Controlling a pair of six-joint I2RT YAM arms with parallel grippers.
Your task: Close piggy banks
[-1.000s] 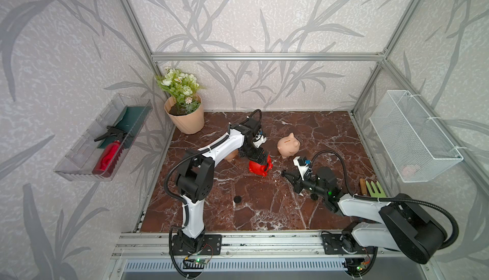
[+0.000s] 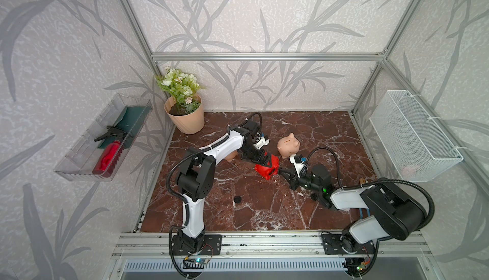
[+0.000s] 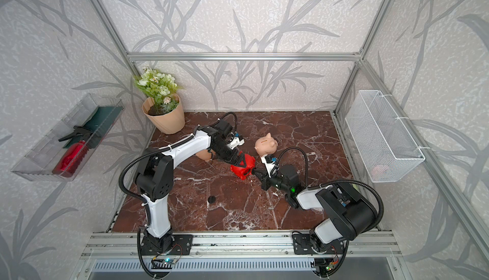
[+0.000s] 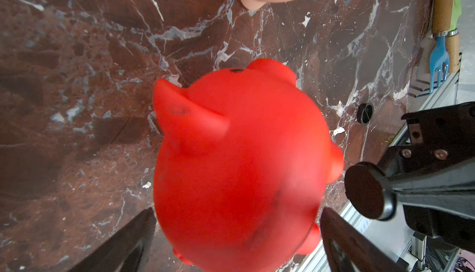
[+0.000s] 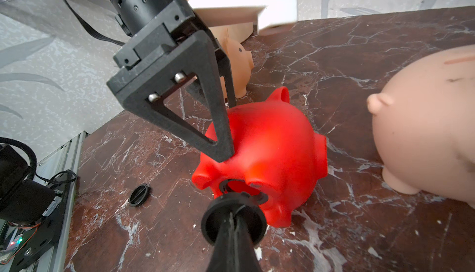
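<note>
The red piggy bank (image 4: 237, 163) lies tipped over at mid-table, its round bottom hole (image 5: 240, 186) facing my right gripper. That gripper is shut on the thin ridge of a black cap (image 5: 210, 225). The cap is just in front of the hole, overlapping its lower edge in the right wrist view; whether they touch I cannot tell. My left gripper is open, its fingers (image 4: 121, 247) on either side of the red bank. One peach piggy bank (image 2: 288, 145) stands behind on the right, another (image 5: 237, 66) partly hidden by the left arm.
Loose black caps lie on the table, one (image 2: 237, 199) front left and one (image 2: 314, 197) under the right arm. Garden tools (image 4: 440, 54) lie at the right edge. A flower pot (image 2: 186, 117) fills the back left corner. Wall baskets (image 2: 415, 137) hang at both sides.
The red piggy bank has shifted right and turned between the left fingers. My right gripper has moved slightly left, bringing the cap up to the bank. The left arm has barely moved.
</note>
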